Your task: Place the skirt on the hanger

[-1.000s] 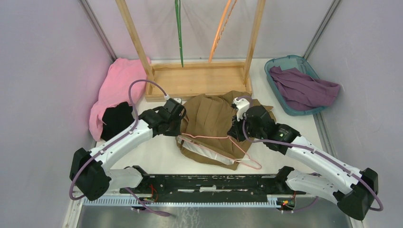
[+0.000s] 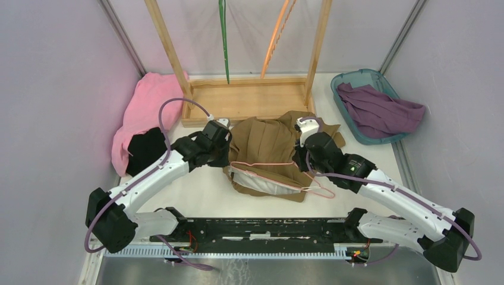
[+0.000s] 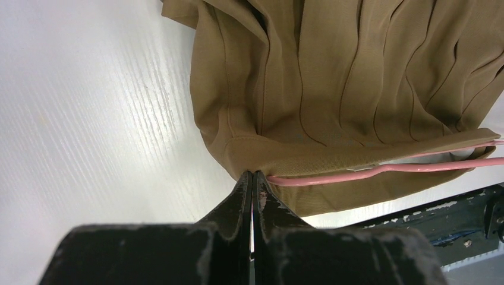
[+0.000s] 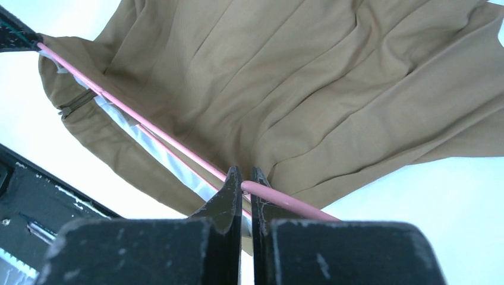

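Observation:
The brown pleated skirt lies spread on the white table, its waistband opened around a white lining. A pink hanger runs along that waistband. In the left wrist view my left gripper is shut at the waistband's corner, where the hanger's pink wire ends beside its fingers. In the right wrist view my right gripper is shut on the hanger's pink rod, with skirt fabric just beneath. A zipper shows near the far end of the waistband.
A wooden rack with green and orange hangers stands behind. Pink and black cloths lie left; a teal bin with purple fabric is at right. Some bare table shows in front and at left.
My right gripper has moved up and rightward, carrying the hanger, whose long bar now sits higher along the waistband. The skirt's front edge has shifted; the left arm has barely moved.

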